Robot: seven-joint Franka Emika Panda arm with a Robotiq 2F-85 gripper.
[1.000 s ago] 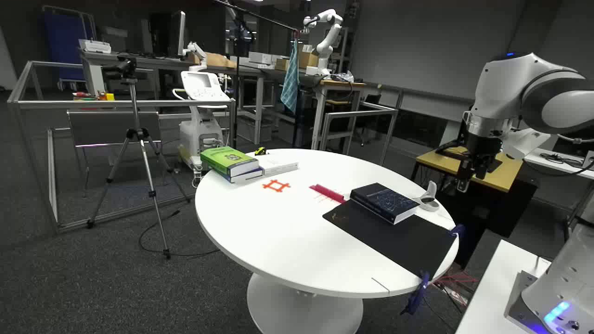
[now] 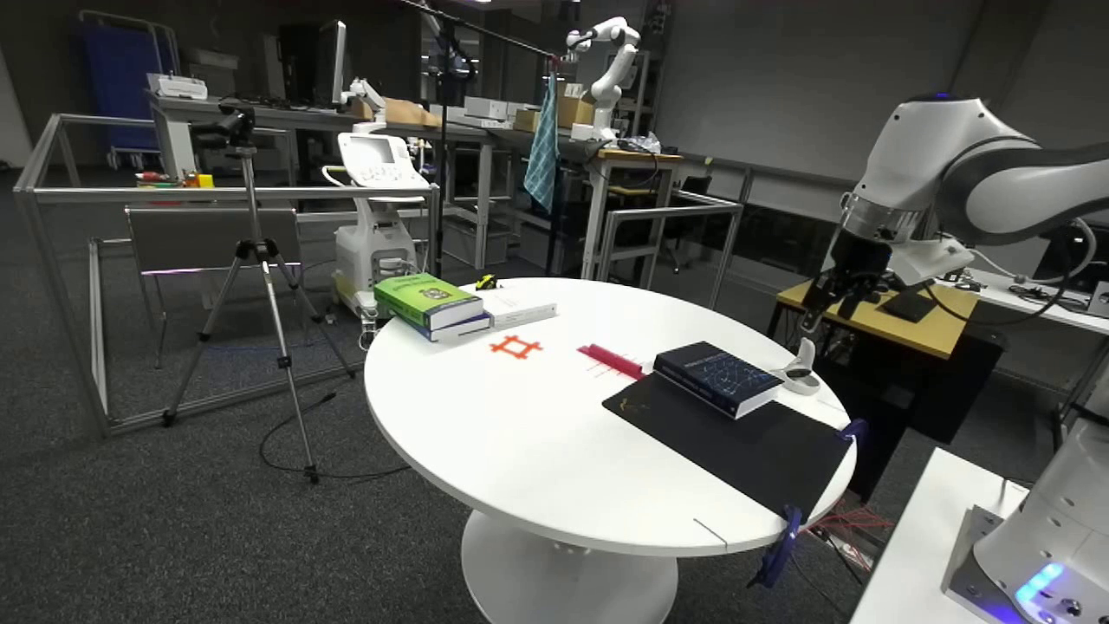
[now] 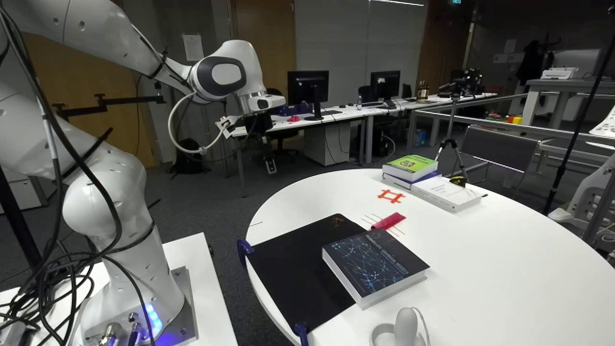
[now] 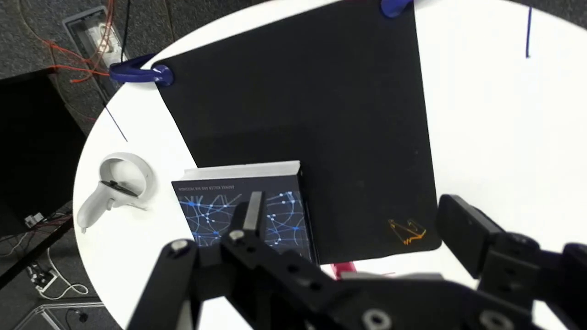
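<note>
My gripper [image 2: 821,303] hangs in the air above the right side of the round table, apart from everything on it. The wrist view shows its two fingers [image 4: 254,211] spread wide, with nothing held between them. Below lies a thick dark blue book [image 3: 373,264] with a network pattern on its cover, partly on a black mat [image 4: 308,104]. Across the table, a green book [image 2: 428,300] rests on a blue book [image 2: 457,328], with a white book [image 3: 447,192] beside them.
Blue clamps [image 4: 137,71] grip the mat at the table edge. A white controller [image 4: 118,181] lies near the dark book. Flat on the table are a red strip [image 3: 388,221] and an orange tape square [image 2: 516,347]. Much of the white tabletop [image 2: 499,426] is bare.
The arm has swung to the left in exterior view 1, toward the table, and the gripper has tilted and risen slightly. The books and other table items have stayed put.
</note>
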